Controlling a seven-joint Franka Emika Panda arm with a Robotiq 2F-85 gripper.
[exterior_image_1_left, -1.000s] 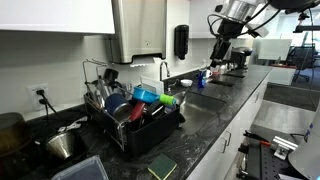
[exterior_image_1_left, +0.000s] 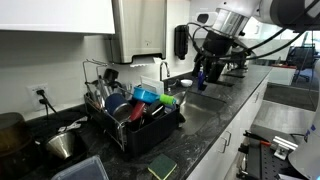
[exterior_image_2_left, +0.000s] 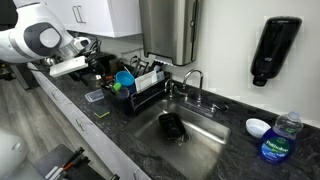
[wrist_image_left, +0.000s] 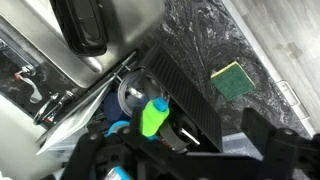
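My gripper is open in the wrist view, its dark fingers spread wide with nothing held between them. It hangs high above the counter in exterior view 1, over the front side. A green and yellow sponge (wrist_image_left: 231, 81) lies flat on the dark counter, to the right of the dish rack in the wrist view. The black dish rack (exterior_image_1_left: 151, 134) is filled with dishes, among them a blue bowl (exterior_image_1_left: 146, 95) and a bright green item (wrist_image_left: 154, 118). The gripper is clear of all of these.
The steel sink (exterior_image_2_left: 200, 143) lies beside the rack and holds a black container (exterior_image_2_left: 172, 126). Beyond it stand a white bowl (exterior_image_2_left: 257, 128) and a blue bottle (exterior_image_2_left: 281, 139). A metal pot (exterior_image_1_left: 62, 146) sits by the wall. Bare counter surrounds the sponge.
In exterior view 1 the arm's head has come nearer the camera and looks larger. The counter objects have stayed put.
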